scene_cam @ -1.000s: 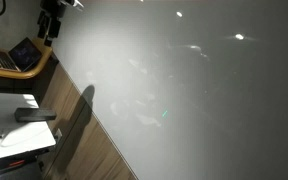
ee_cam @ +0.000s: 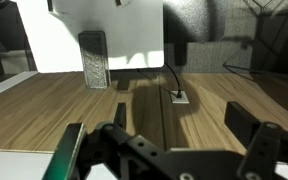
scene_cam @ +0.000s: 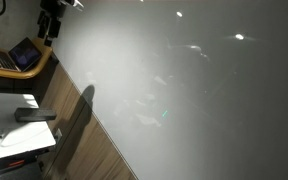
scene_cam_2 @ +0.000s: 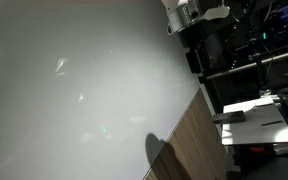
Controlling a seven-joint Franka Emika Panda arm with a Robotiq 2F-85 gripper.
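In the wrist view my gripper stands open, its two dark fingers wide apart and nothing between them. Beyond it lies a dark oblong block (ee_cam: 94, 58) on a white tabletop (ee_cam: 136, 45). The same block (scene_cam: 34, 115) shows on the white surface in exterior view 1. My gripper (scene_cam: 49, 38) hangs well above and apart from it, near the top left of that view. From the other side, the gripper (scene_cam_2: 197, 67) is seen high over the wooden strip, with the block (scene_cam_2: 229, 117) lower right.
A large grey-white board (scene_cam: 184, 90) fills most of both exterior views, with a wooden strip (scene_cam: 89, 145) along its edge. A laptop (scene_cam: 24, 54) rests on a wooden chair or stand. A small pale piece with a dark cable (ee_cam: 179, 97) lies on the wood.
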